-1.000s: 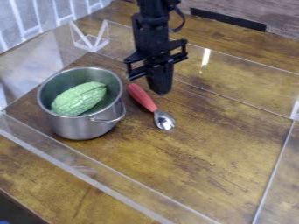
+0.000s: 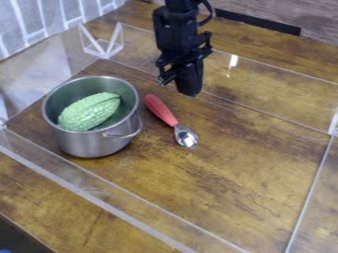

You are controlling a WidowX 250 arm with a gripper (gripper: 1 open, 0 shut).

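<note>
My black gripper (image 2: 183, 77) hangs over the back middle of the table, pointing down, shut with nothing visible between its fingers. In front of it and a little left lies a spoon with a red handle (image 2: 161, 110) and a metal bowl end (image 2: 185, 135). At the left, a steel pot (image 2: 101, 142) holds a green bumpy bitter melon (image 2: 90, 111).
The wooden table (image 2: 251, 168) is clear to the right and front. Pale clear strips run along the sides and back of the work area. A white object (image 2: 27, 20) is at the top left corner.
My gripper has moved back toward the far side of the table, away from the spoon and pot, which have stayed in place.
</note>
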